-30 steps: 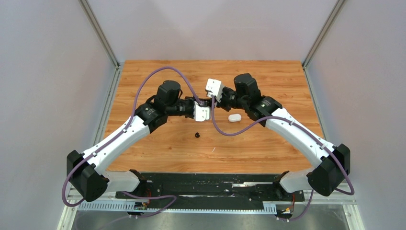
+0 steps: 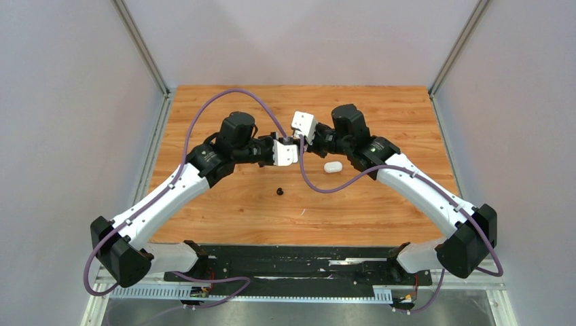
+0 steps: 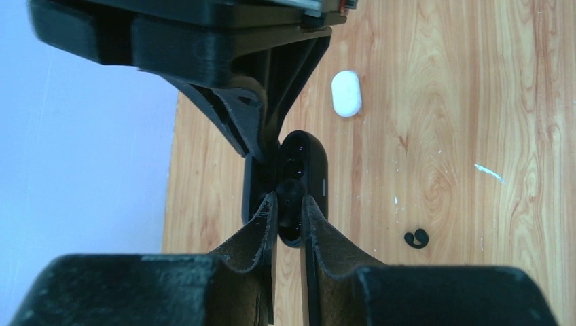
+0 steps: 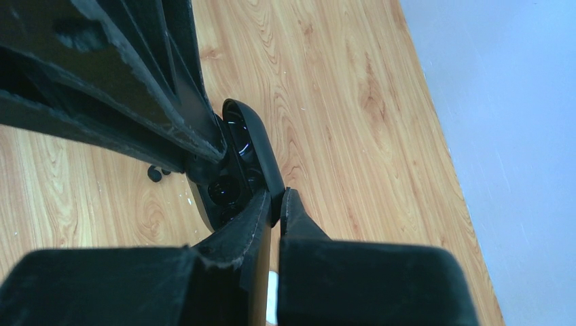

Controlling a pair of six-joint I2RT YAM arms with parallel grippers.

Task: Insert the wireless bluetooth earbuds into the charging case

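Observation:
The open black charging case point(image 3: 314, 170) hangs above the table, held at its edge by my right gripper, which is shut on it. My left gripper reaches over the case's wells, its fingertips slightly apart around a dark shape that may be an earbud; I cannot tell whether it grips it. In the right wrist view the left fingers cover part of the case. A small black earbud lies on the wooden table, apart from the case.
A white oval object point(image 2: 333, 167) lies on the table point(image 2: 224, 210) right of centre. The front of the tabletop is mostly clear; walls bound it at back and sides.
The left arm has shifted slightly to the left in the top view. The right arm stays in place.

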